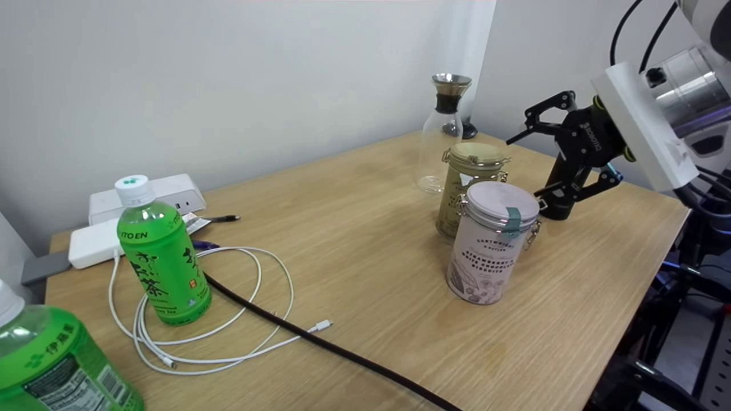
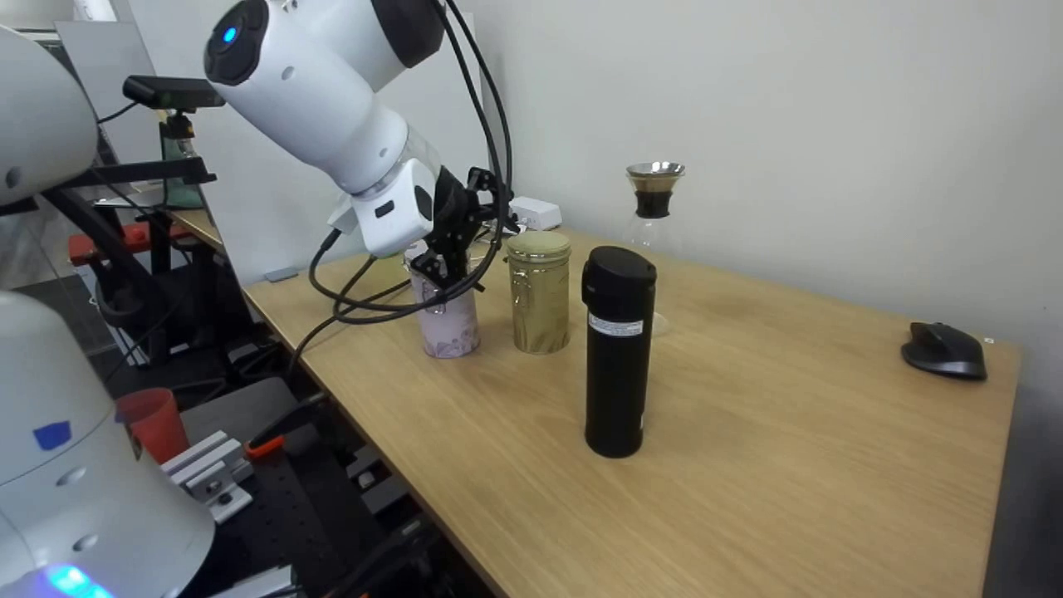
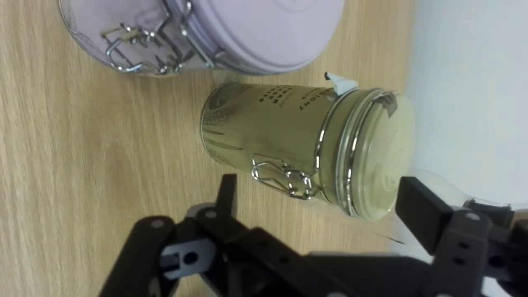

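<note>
My gripper (image 1: 524,170) is open with nothing between its fingers, tilted toward the two canisters from the right in exterior view 1. The pink canister (image 1: 490,253) stands upright, nearer that camera. Just behind it is the gold-green canister (image 1: 453,195), also upright and partly hidden by the pink one. In the wrist view the gold-green canister (image 3: 277,123) lies ahead of the widely parted fingertips (image 3: 227,190), with a wire clasp facing them. The pink canister (image 3: 257,29) fills the top of that view. I cannot tell how far the fingers are from either.
A black flask (image 2: 618,369) stands on the open table, and a glass carafe (image 1: 438,144) is near the wall. Green tea bottles (image 1: 164,260), white cables (image 1: 288,274) and a black cable (image 1: 342,353) occupy the left side. A mouse (image 2: 944,350) rests at the far end.
</note>
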